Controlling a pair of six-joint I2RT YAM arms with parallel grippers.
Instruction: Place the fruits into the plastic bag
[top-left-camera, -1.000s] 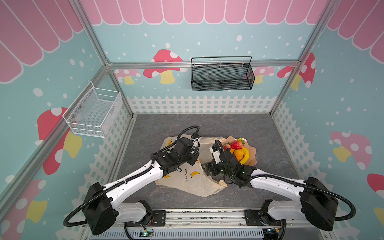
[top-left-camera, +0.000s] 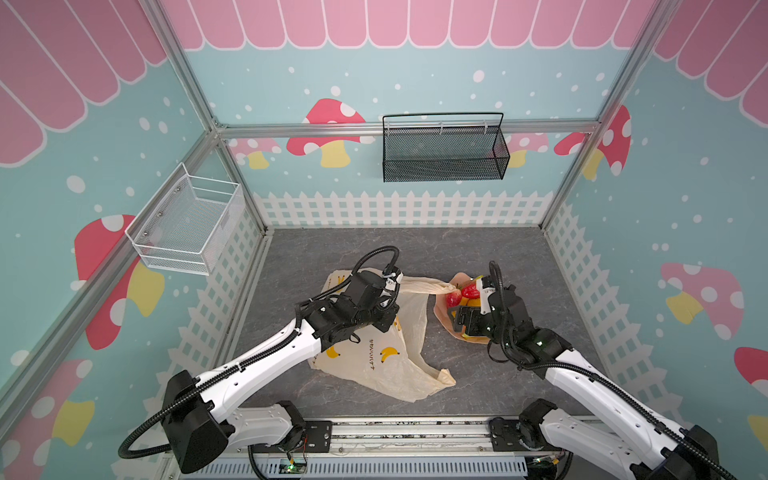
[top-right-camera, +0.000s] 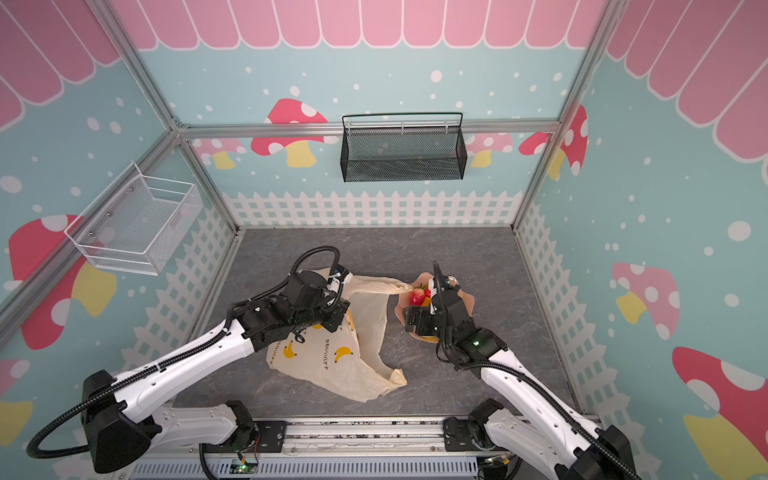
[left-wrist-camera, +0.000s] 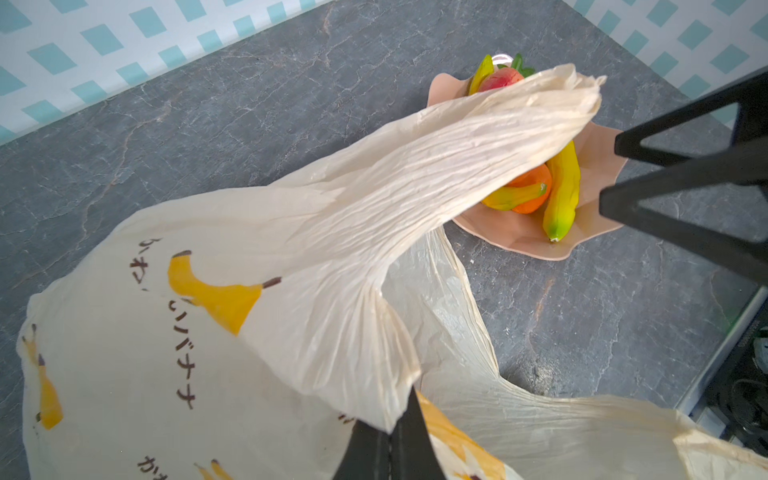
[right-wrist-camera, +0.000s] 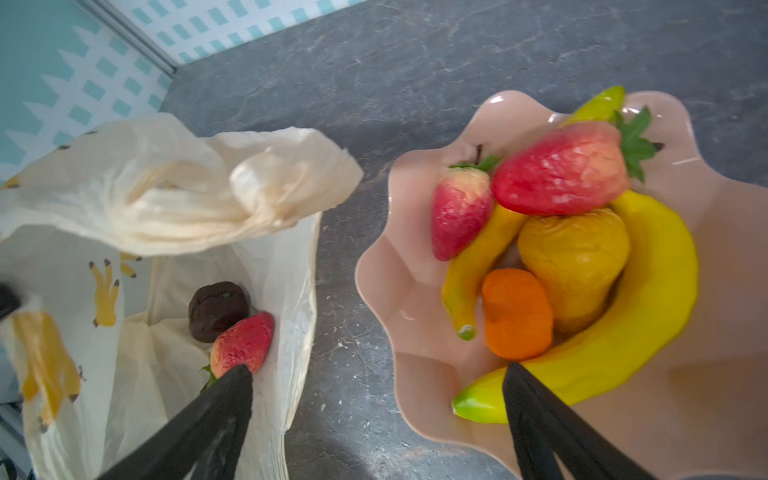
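Observation:
The banana-print plastic bag (left-wrist-camera: 200, 360) lies crumpled with its mouth toward the bowl. My left gripper is shut on a gathered fold of its film, holding it up. Inside, a strawberry (right-wrist-camera: 242, 340) and a dark round fruit (right-wrist-camera: 216, 310) show in the right wrist view. The pink scalloped bowl (right-wrist-camera: 720, 320) holds two strawberries (right-wrist-camera: 560, 172), several bananas (right-wrist-camera: 652, 280), a yellow fruit (right-wrist-camera: 574, 252) and an orange fruit (right-wrist-camera: 516, 316). My right gripper hangs over the bowl's near left side, open, with nothing between its fingers.
A black wire basket (top-left-camera: 445, 156) hangs on the back wall and a white basket (top-left-camera: 182, 224) on the left wall. The grey floor (top-left-camera: 400, 248) is clear along the back.
My right gripper has moved right and up from the bag's mouth to over the fruit bowl. The left arm has barely moved.

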